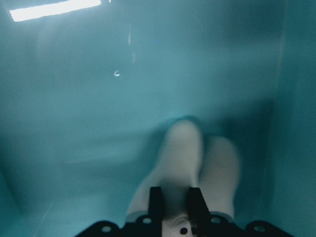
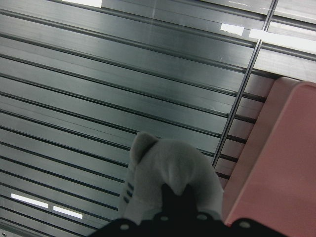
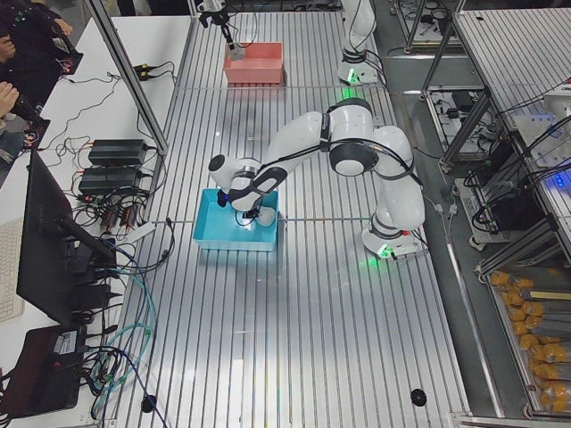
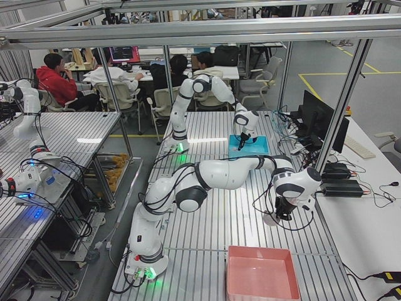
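My left gripper is down in the blue bin (image 3: pixel 234 241) at a soft white toy (image 1: pixel 180 148); part of it lies between the fingers, but whether they grip it is unclear. The bin also shows in the camera right view (image 4: pixel 244 149). My right gripper is shut on a grey plush toy (image 2: pixel 163 165) with a small ear and dark stripes, held above the table just beside the pink bin (image 2: pixel 279 158).
The slatted metal table (image 3: pixel 321 321) is largely clear around the bins. A monitor (image 3: pixel 49 236), cables and black boxes line the side desk. Frame posts stand along the table's edge.
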